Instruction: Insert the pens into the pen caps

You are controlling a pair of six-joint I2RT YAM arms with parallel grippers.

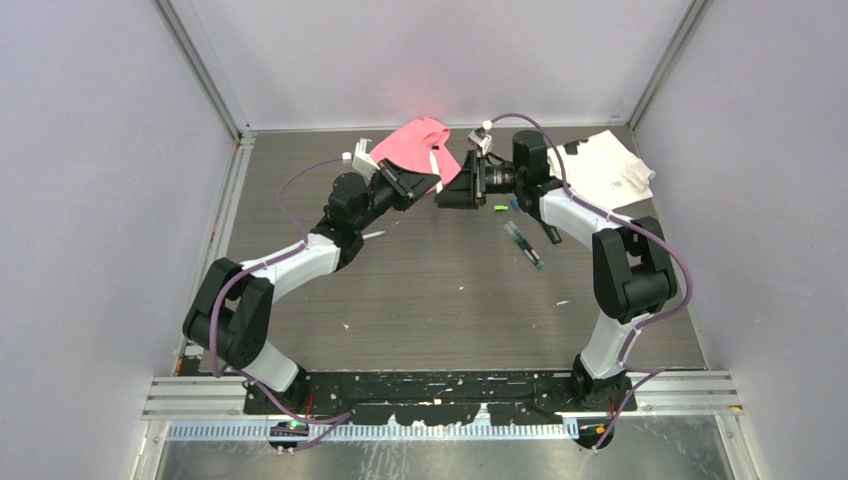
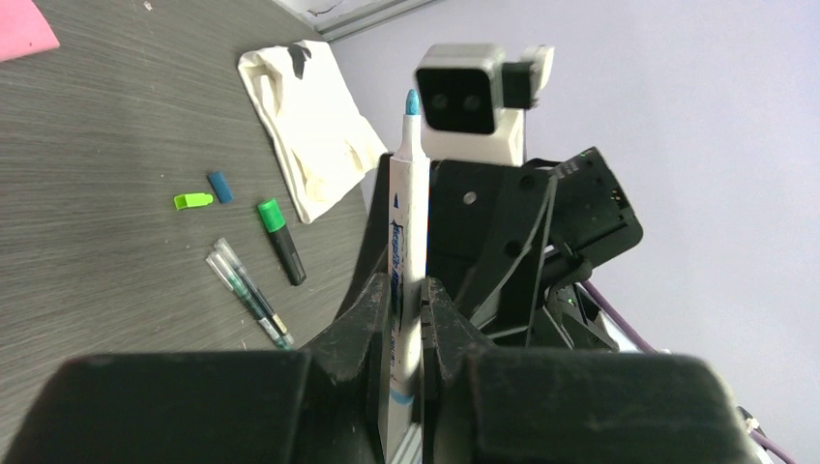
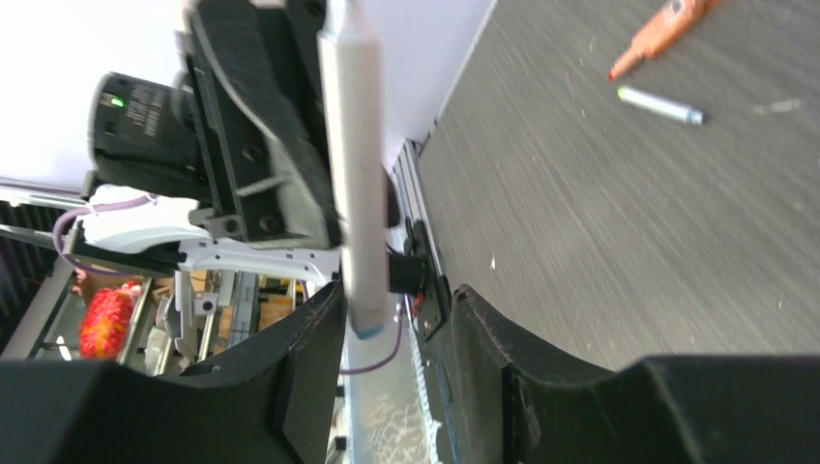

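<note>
A white pen (image 2: 409,213) with a teal tip stands upright in my left gripper, which is shut on it. My right gripper is open beside the pen's lower end, which looks to be at or between its fingers. Loose on the table in the left wrist view lie a green cap (image 2: 192,201), a blue cap (image 2: 219,187), a green-capped marker (image 2: 281,242) and clear-barrelled pens (image 2: 248,290). The right wrist view shows an orange marker (image 3: 658,39) and a thin white pen (image 3: 660,104).
A pink cloth (image 1: 408,145) lies at the back middle and a white cloth (image 1: 605,170) at the back right. The front middle of the table (image 1: 420,300) is mostly clear.
</note>
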